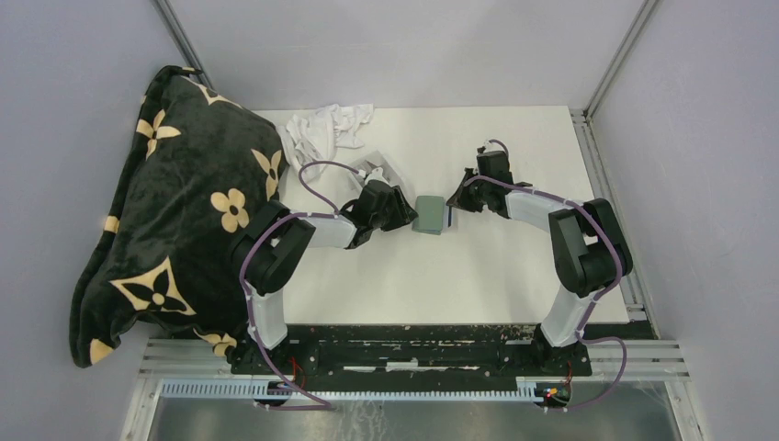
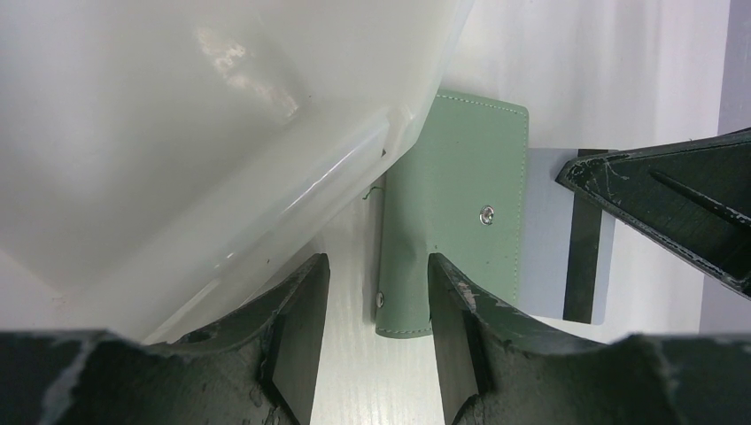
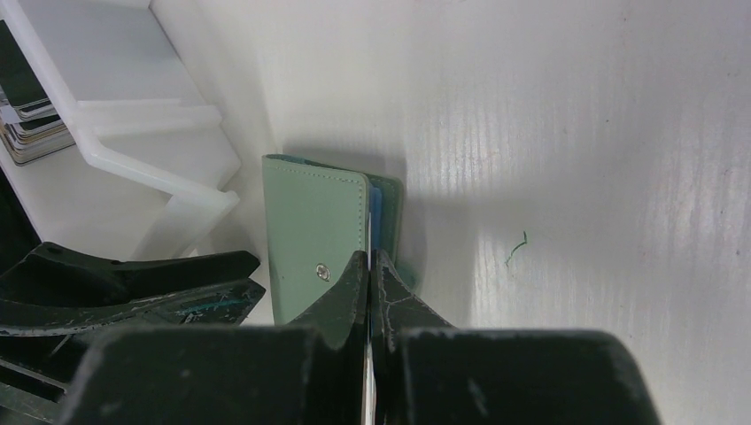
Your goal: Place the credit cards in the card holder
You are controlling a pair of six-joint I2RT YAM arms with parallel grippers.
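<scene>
The green card holder [image 1: 428,214] lies on the table between my grippers. A silver card with a black stripe [image 2: 549,230] sticks out of its right side. My right gripper is shut at that side, its fingertips on the card's thin edge. In the left wrist view its dark finger is over the card's upper corner. My left gripper stands part open at the holder's left, its fingertips apart with the holder's left edge showing between them.
A white plastic tray [image 2: 177,150] holding stacked cards [image 3: 35,133] is just behind my left gripper. A white cloth [image 1: 317,133] lies at the back, a dark patterned blanket [image 1: 170,230] to the left. The table's front and right are clear.
</scene>
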